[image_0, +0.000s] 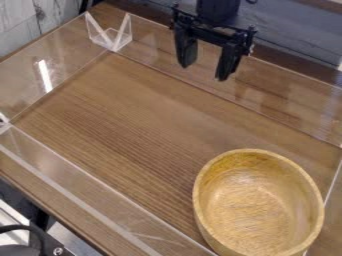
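Observation:
My black gripper (209, 55) hangs at the top centre over the back of the wooden surface, its fingers apart and pointing down, with nothing visible between them. A yellow round bowl (257, 205) sits empty at the front right.
A clear angular object (110, 32) stands at the back left. The middle and left of the wooden surface (127, 135) are clear. Glossy clear strips run along the left edge, and a dark cable lies at the bottom-left corner.

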